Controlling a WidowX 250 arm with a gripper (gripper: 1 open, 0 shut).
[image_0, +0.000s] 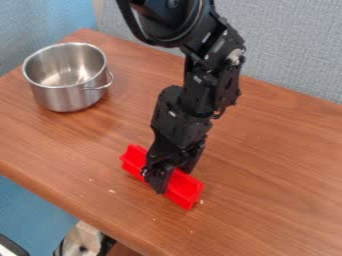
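A red bar-shaped block (185, 194) lies on the wooden table, angled from upper left to lower right. My black gripper (159, 175) reaches down over its middle and is shut on it, hiding part of the block.
A steel pot (60, 90) with a side handle stands at the back left. The table (267, 170) is bare to the right. Its left edge drops off near the lower left, and grey-blue walls stand behind.
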